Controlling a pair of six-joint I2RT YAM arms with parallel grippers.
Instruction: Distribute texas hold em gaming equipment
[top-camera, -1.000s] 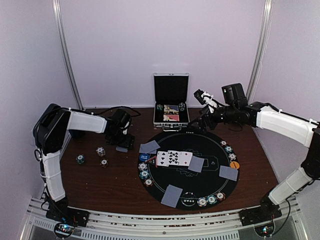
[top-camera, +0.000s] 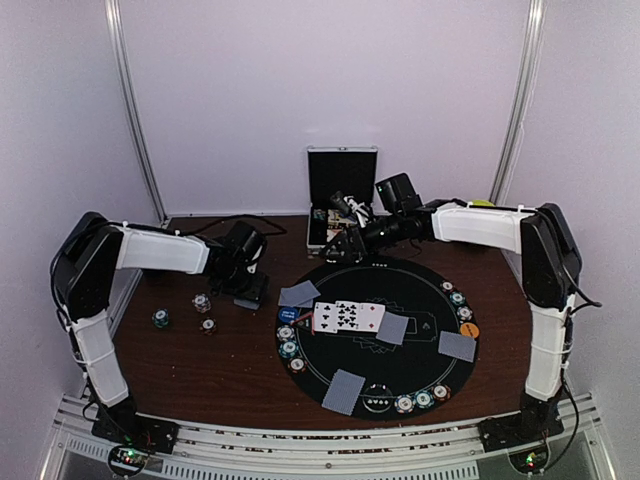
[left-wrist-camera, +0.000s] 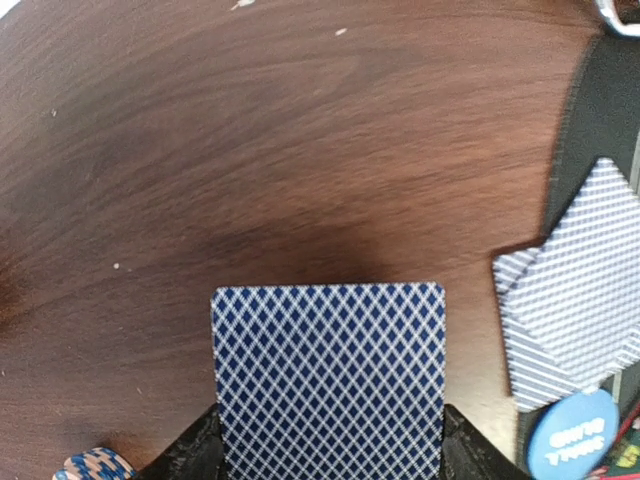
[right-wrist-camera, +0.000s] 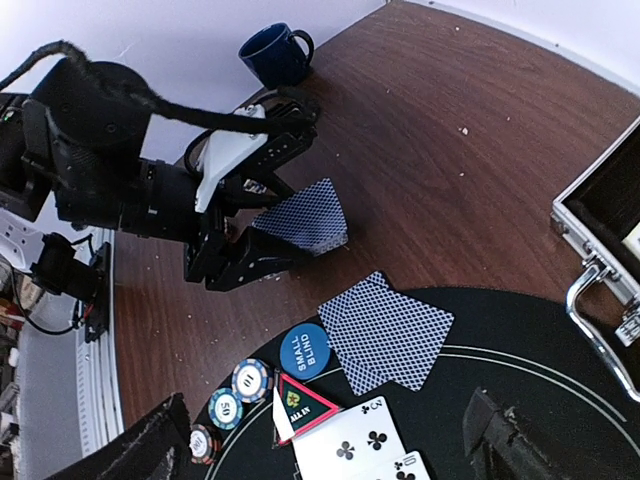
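A couple of blue-latticed cards (left-wrist-camera: 330, 370) sit between the fingers of my left gripper (top-camera: 252, 290), their sides touching both. In the right wrist view the same cards are tilted and clear of the black mat. My right gripper is open and empty, above the mat near the chip case (top-camera: 317, 228). Face-up cards (top-camera: 348, 317) lie in a row on the mat, with a face-down pile (top-camera: 392, 329) overlapping their right end. Other face-down cards lie at the mat's left (top-camera: 298, 294), front (top-camera: 344, 391) and right (top-camera: 457, 346).
Loose chip stacks (top-camera: 201, 302) stand on the wood at left. Chips (top-camera: 289, 349) line the mat's edge beside a blue small blind button (right-wrist-camera: 305, 350). An orange button (top-camera: 469, 330) lies at right. A dark mug (right-wrist-camera: 275, 56) stands behind the left arm.
My right gripper has moved left across the back of the mat and now partly covers the case. The left arm has shifted slightly, still with its cards.
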